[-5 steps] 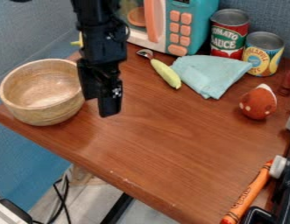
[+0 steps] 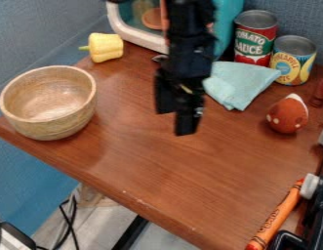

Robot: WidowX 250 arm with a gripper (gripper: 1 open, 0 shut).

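The black gripper (image 2: 177,109) hangs over the middle of the wooden table (image 2: 164,166), right of the wooden bowl (image 2: 48,103), blurred by motion; whether it is open or shut cannot be told. Behind it, a folded light blue cloth (image 2: 239,83) lies on the table. The arm hides part of the toy microwave (image 2: 146,18) and most of a spoon-like utensil.
A yellow toy (image 2: 102,47) sits at the back left. Tomato sauce (image 2: 254,39) and yellow (image 2: 293,61) cans stand at the back right. A red-brown round toy (image 2: 286,115), an orange crayon-like stick (image 2: 281,215) and black items line the right. The front middle is clear.
The gripper has moved steadily rightward from beside the bowl to the table's middle, now covering the spoon's yellow-green handle and the microwave's buttons and uncovering the yellow toy.
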